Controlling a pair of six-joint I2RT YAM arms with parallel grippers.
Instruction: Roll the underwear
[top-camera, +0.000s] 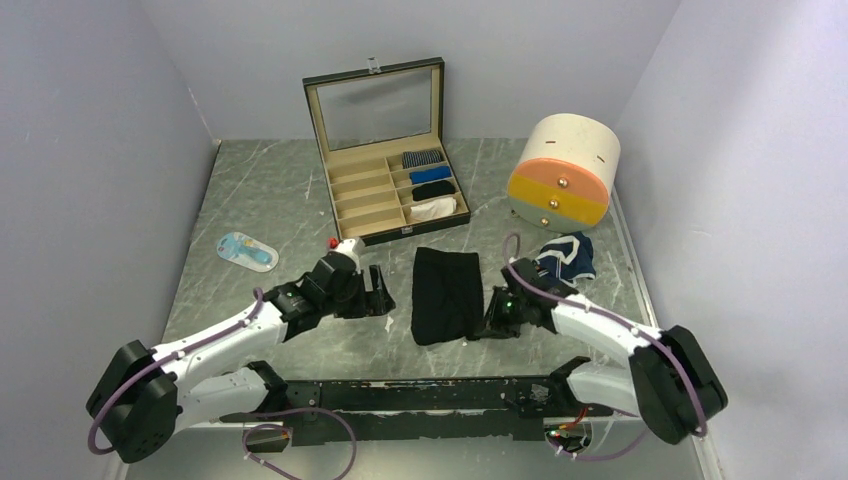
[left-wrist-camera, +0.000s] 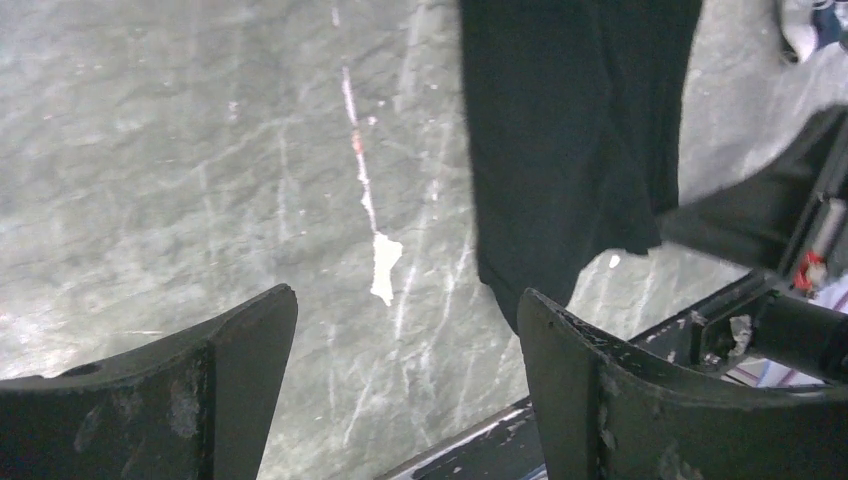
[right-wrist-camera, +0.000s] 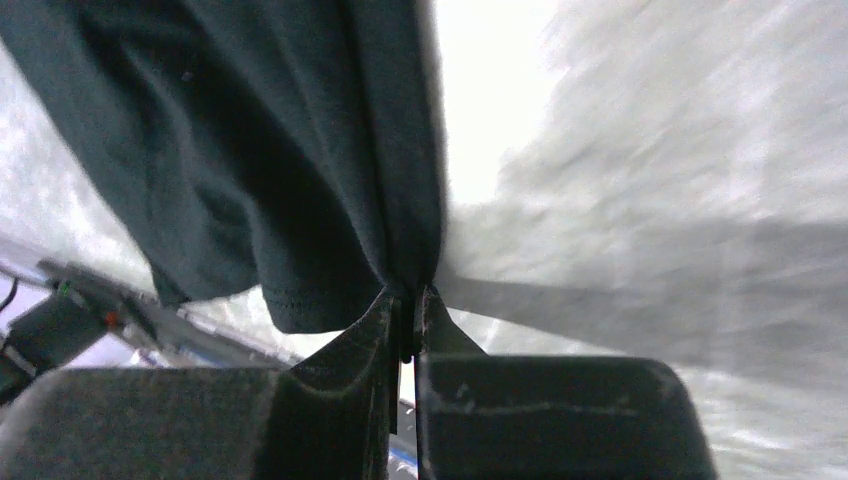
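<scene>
The black underwear (top-camera: 447, 295) lies folded into an upright strip on the table, in the middle of the top view. At its lower right corner my right gripper is shut on the cloth, pinching a fold that runs up from the fingertips. In the left wrist view the underwear (left-wrist-camera: 570, 150) is flat, with its near corner drawn to a point. My left gripper hangs open to the left of the cloth, with only bare table between its fingers.
An open divided box (top-camera: 365, 205) stands behind the underwear, several rolled items in its right compartments. A round-topped drawer cabinet (top-camera: 567, 170) and a navy and white cloth (top-camera: 568, 257) are at the right. A blue packaged item (top-camera: 247, 252) lies far left.
</scene>
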